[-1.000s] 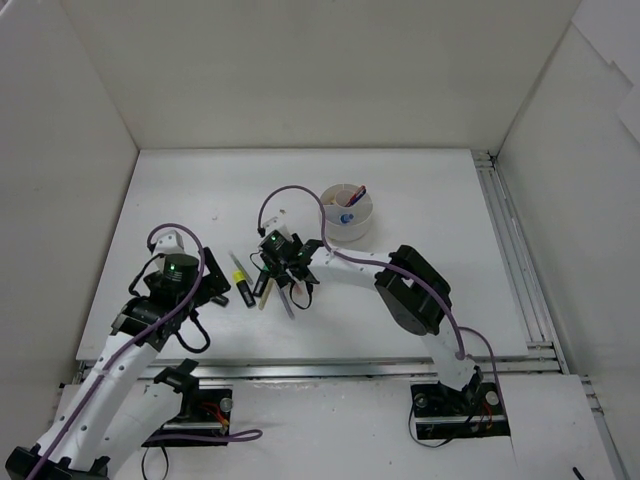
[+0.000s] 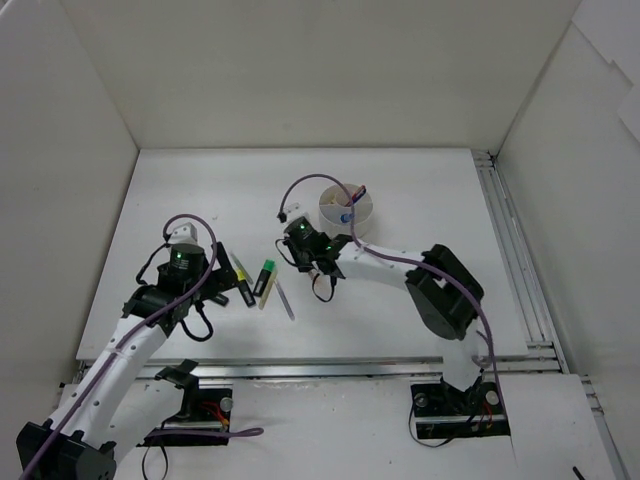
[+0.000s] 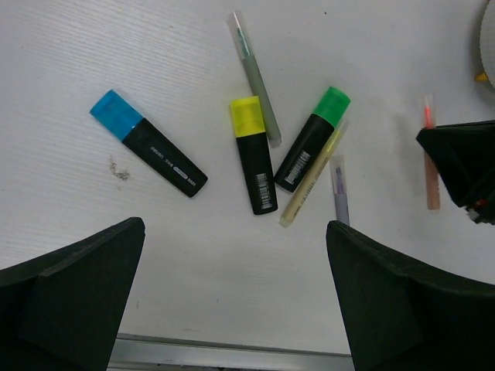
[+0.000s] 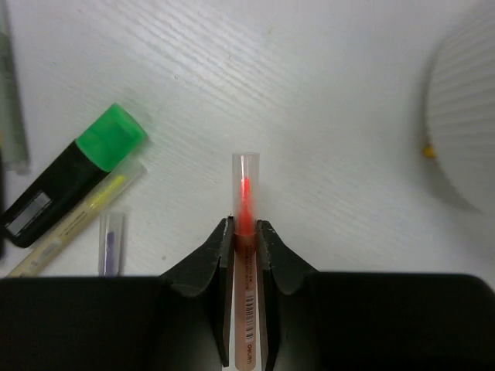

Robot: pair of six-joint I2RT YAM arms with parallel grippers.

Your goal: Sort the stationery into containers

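Note:
Between the fingers of my right gripper is a slim red pen (image 4: pixel 245 309), clear-capped end pointing away; the top view hides it under the arm. My left gripper stands open above the table, nothing between its fingers. Below and ahead of it lie a blue-capped highlighter (image 3: pixel 164 154), a yellow-capped one (image 3: pixel 257 170) and a green-capped one (image 3: pixel 304 151). A grey-green pen (image 3: pixel 259 89), a yellow pen (image 3: pixel 309 182) and a purple pen (image 3: pixel 340 193) lie near them. The round white container (image 2: pixel 347 225) has compartments with a few items inside.
The container stands just beyond the right gripper, its ribbed wall (image 4: pixel 468 116) close on the right. A metal rail (image 2: pixel 330 369) runs along the table's front edge. Bare table (image 2: pixel 430 190) lies right of the container.
My right arm has moved right and slightly back toward the container, uncovering the green-capped highlighter. The left arm has shifted slightly right. The loose pens and highlighters look unmoved.

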